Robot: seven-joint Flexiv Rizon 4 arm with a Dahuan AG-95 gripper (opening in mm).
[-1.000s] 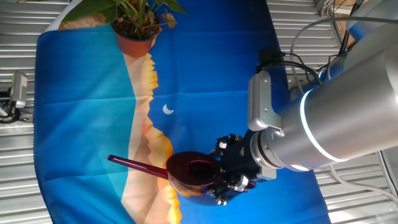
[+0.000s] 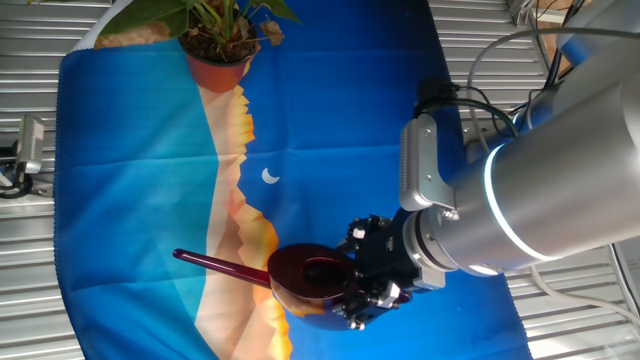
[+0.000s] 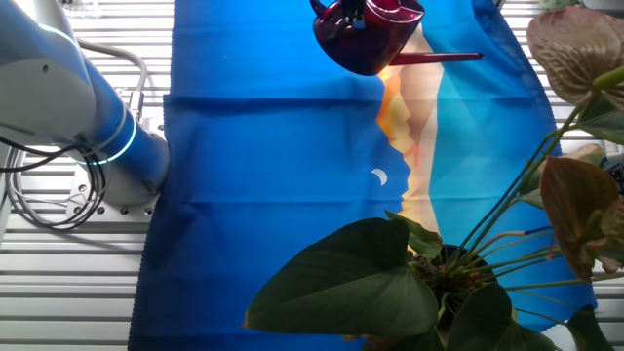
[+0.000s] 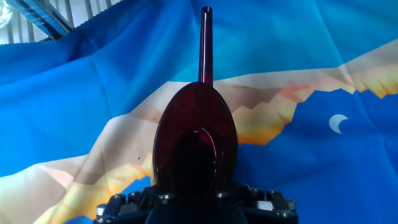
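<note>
A dark red, glossy watering can with a long thin spout is at the lower middle in exterior view 1, its spout pointing left. My gripper is at its rear side, and the black fingers close in at the handle, which is mostly hidden. From the wrist, the can appears straight ahead with the spout pointing away and its open mouth towards me. Exterior view 2 has the can at the top edge, the gripper's dark tips over its handle. Whether its base touches the cloth is unclear.
A plant in a brown-orange pot stands at the cloth's far end; its broad leaves fill the near right of exterior view 2. The blue printed cloth between pot and can is clear, with a white moon printed on it.
</note>
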